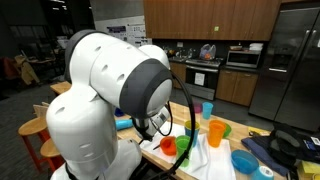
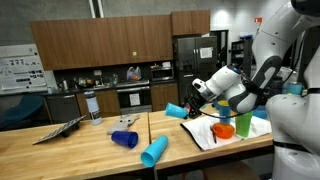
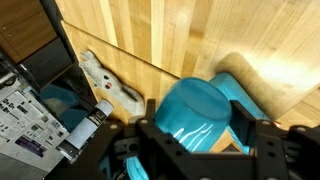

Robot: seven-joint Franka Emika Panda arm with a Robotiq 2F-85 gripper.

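Observation:
A blue cup point(image 3: 193, 112) sits between the dark fingers of my gripper, which is shut on it. In exterior view 2 the same cup point(image 2: 176, 110) hangs tilted above the wooden table, held by the gripper point(image 2: 188, 110) at the end of the white arm. The white arm fills much of the left in exterior view 1, with the gripper point(image 1: 150, 131) low beside the red bowl; the held cup cannot be made out there.
On the table a light blue cylinder point(image 2: 155, 151) and a dark blue cup point(image 2: 126, 139) lie on their sides. A white cloth point(image 1: 210, 158) carries several coloured cups, including an orange cup point(image 1: 216, 131) and a green cup point(image 1: 182, 144). Bare wood extends at left in exterior view 2.

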